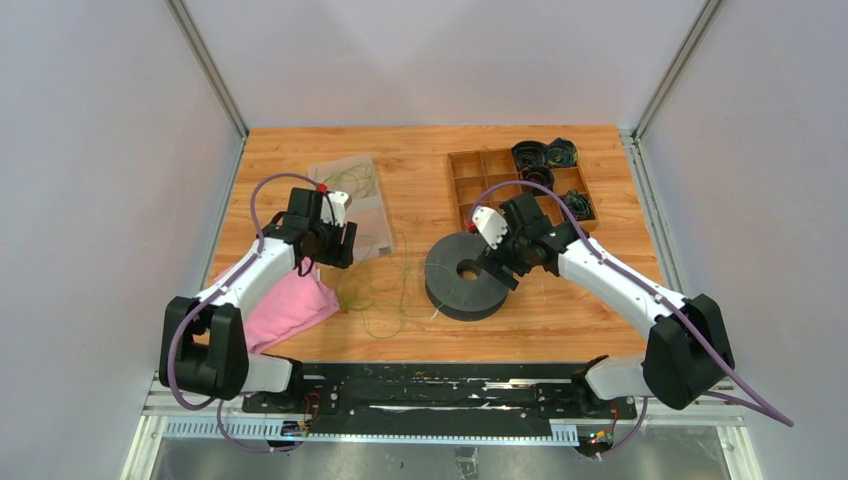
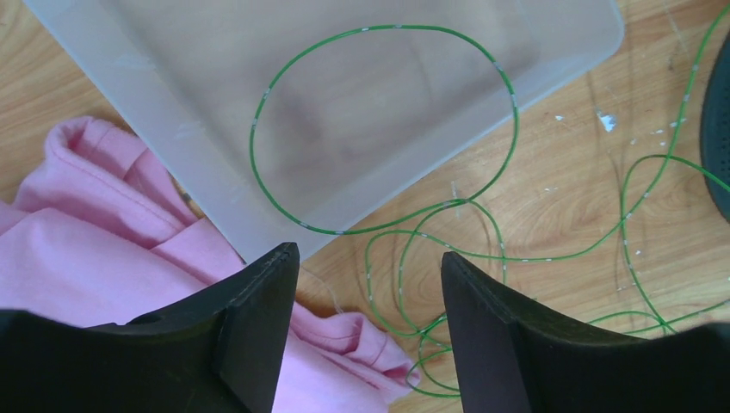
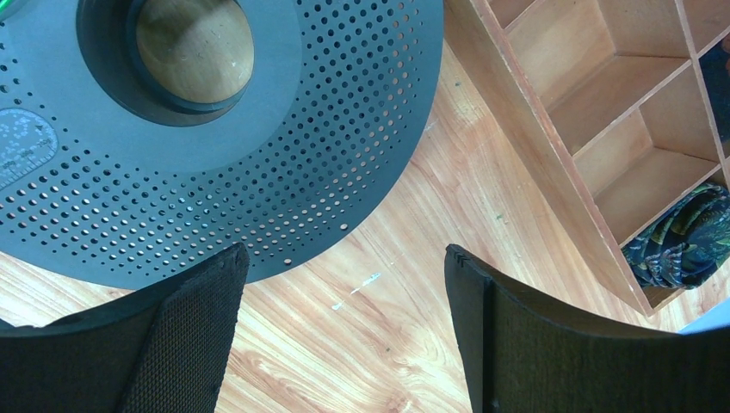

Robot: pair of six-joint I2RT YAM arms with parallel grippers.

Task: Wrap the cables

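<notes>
A thin green cable (image 2: 516,120) lies in loose loops on the table and across the edge of the translucent plastic box (image 2: 370,103), and runs onto the black perforated spool (image 1: 465,295). My left gripper hangs open above the loops and pink cloth, with nothing between its fingers. My right gripper is open over the right side of the spool, also empty. In the right wrist view the spool's centre hole shows at the upper left.
A wooden compartment tray (image 1: 470,170) at the back right holds several dark coils. The pink cloth (image 1: 285,315) lies at the left front. Bare table (image 1: 410,160) shows behind, between box and tray.
</notes>
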